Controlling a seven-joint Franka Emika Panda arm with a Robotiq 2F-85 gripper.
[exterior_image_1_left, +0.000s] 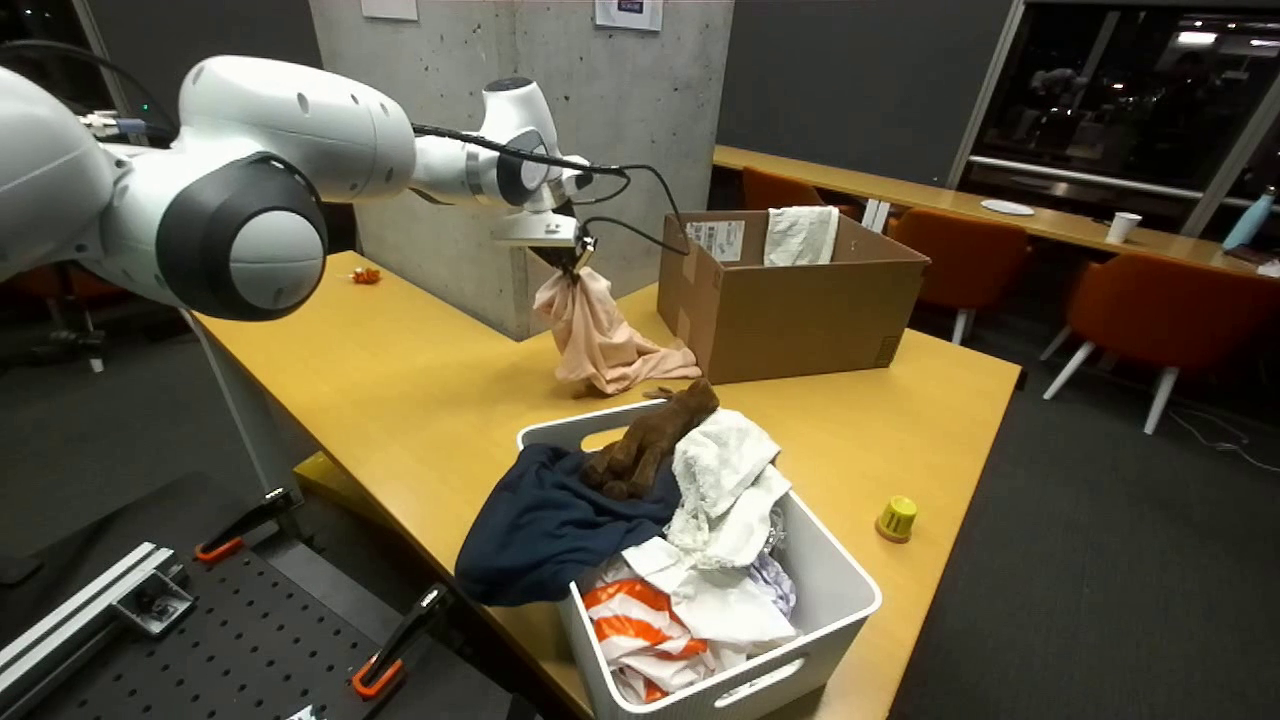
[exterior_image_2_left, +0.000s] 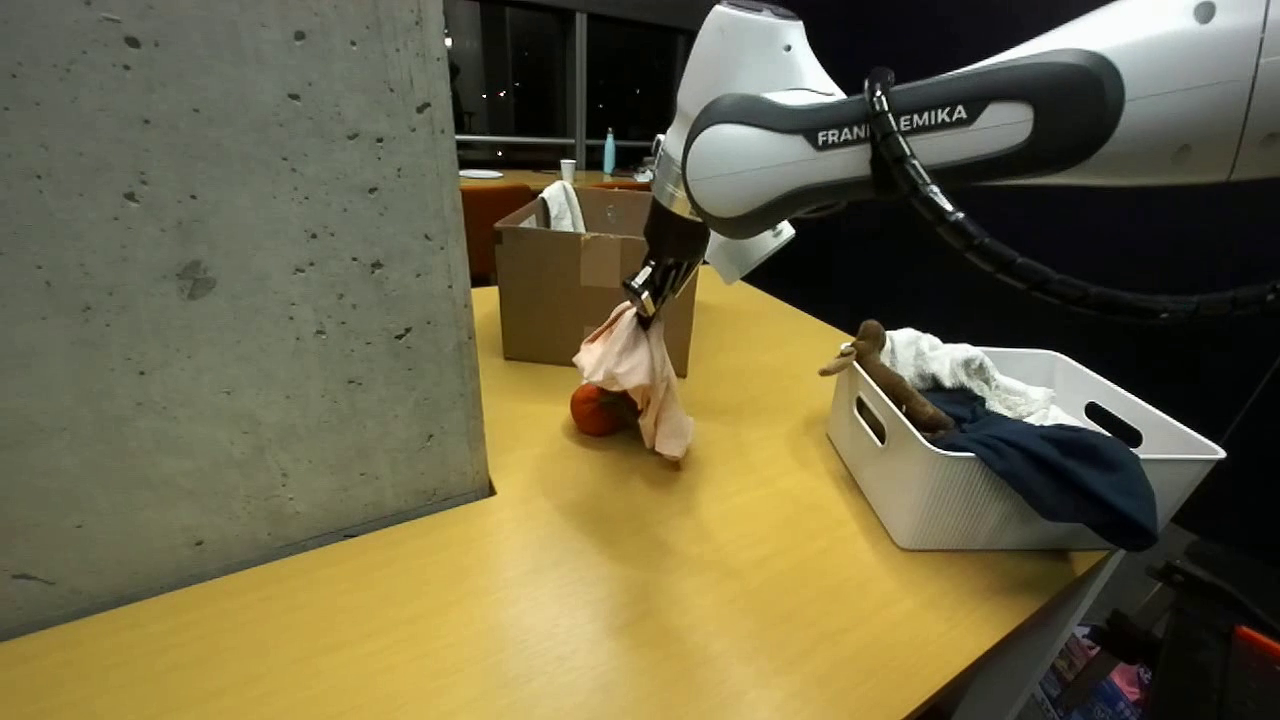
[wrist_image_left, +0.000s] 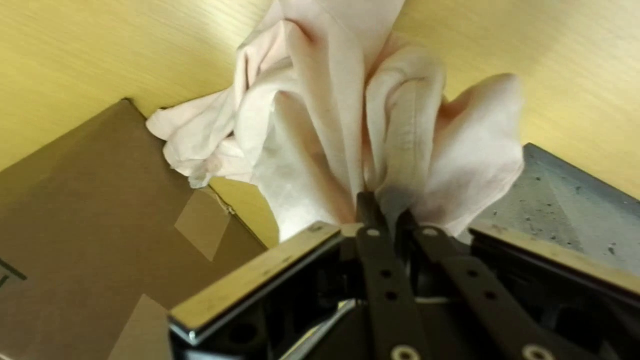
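Note:
A pale peach cloth (exterior_image_1_left: 596, 342) hangs gathered from my gripper (exterior_image_1_left: 578, 260), which is shut on its upper part. In the wrist view the fabric (wrist_image_left: 336, 120) bunches between the fingertips and spreads in folds over the table. The cloth's lower end rests on the tabletop, reaching toward the near corner of the cardboard box (exterior_image_1_left: 804, 318). A round red-orange object (exterior_image_2_left: 596, 410) lies on the table, partly covered by the cloth in the second exterior view.
A white basket (exterior_image_1_left: 840, 600) holds clothes and a brown plush toy (exterior_image_1_left: 654, 444). A white cloth (exterior_image_1_left: 800, 235) drapes over the box's edge. A concrete pillar (exterior_image_2_left: 240, 300) borders the table. A yellow cap-like item (exterior_image_1_left: 896, 518) stands on the right. The table's left part is clear except for a small orange object.

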